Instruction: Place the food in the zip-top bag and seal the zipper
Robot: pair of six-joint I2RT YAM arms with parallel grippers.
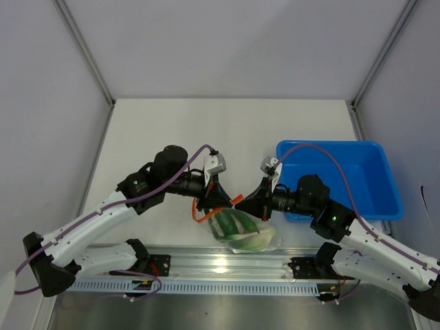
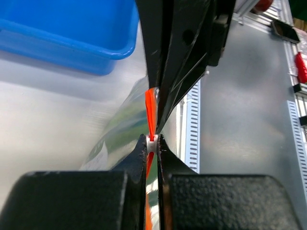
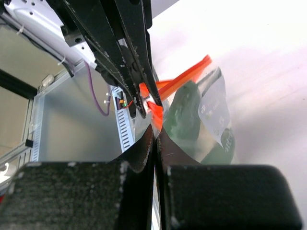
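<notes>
The clear bag [image 1: 251,239] holding green vegetables [image 1: 228,224] lies at the table's front, its orange zipper strip [image 1: 206,214] along the top. In the left wrist view my left gripper is shut on the orange zipper and its small white slider. My right gripper is shut just beside the left one at the zipper's right end; whether anything thin is between its fingers is hard to tell. The right wrist view shows the left gripper's fingers at the slider above it.
A blue bin [image 1: 340,175] stands at the right. The table [image 1: 158,117] is clear at the back. A metal rail edge runs along the front.
</notes>
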